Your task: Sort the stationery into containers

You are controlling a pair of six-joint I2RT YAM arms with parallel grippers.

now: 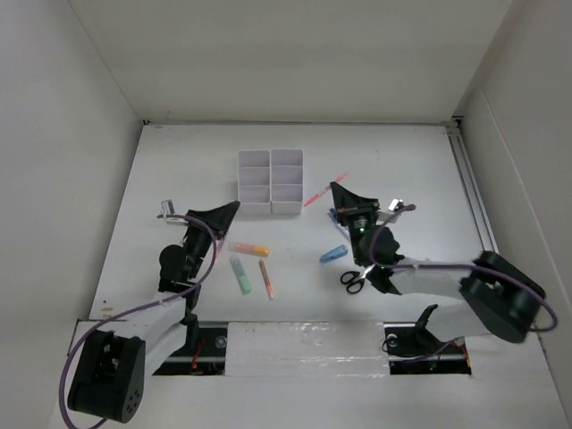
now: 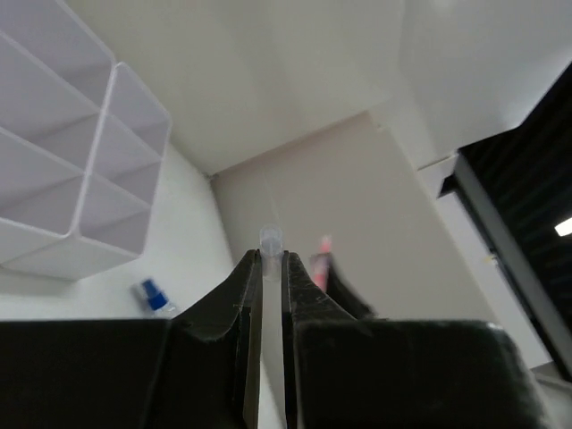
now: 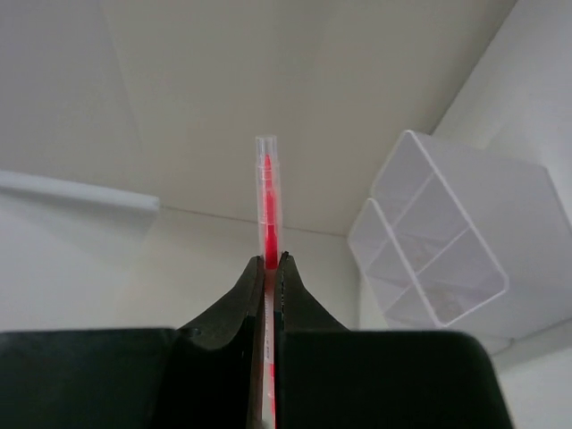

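Observation:
A white two-part compartment box point(image 1: 271, 189) stands at the back centre. My left gripper point(image 1: 236, 206), beside its left front corner, is shut on a pen whose clear end point(image 2: 271, 243) pokes up between the fingers. To the right of the box, my right gripper point(image 1: 334, 186) is shut on a red and clear pen point(image 3: 268, 192), which slants across its fingertips. Lying in front are an orange-yellow marker point(image 1: 248, 249), a green marker point(image 1: 240, 275), an orange pen point(image 1: 266, 279), a blue item point(image 1: 333, 255) and black-handled scissors point(image 1: 353, 281).
A blue-capped tube point(image 2: 155, 296) lies right of the box, partly hidden under my right arm in the top view. Walls bound the table at the back and sides. Bare table lies behind the right gripper and at the front centre.

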